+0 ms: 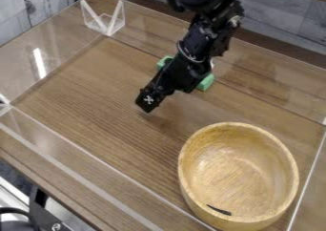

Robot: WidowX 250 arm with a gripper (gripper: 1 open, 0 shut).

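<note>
My black gripper [158, 94] is low over the middle of the wooden table, open, its dark fingers angled down and to the left; I see nothing clearly held. Behind the arm, partly hidden by it, a green object [204, 82] rests on the table. A large beige round bowl [237, 178] sits at the front right, apart from the gripper, with a small dark mark or item near its front inside.
The wooden table [90, 111] is clear to the left and front left. A clear V-shaped plastic piece [105, 17] stands at the back left corner. Raised edges and a grey wall bound the back.
</note>
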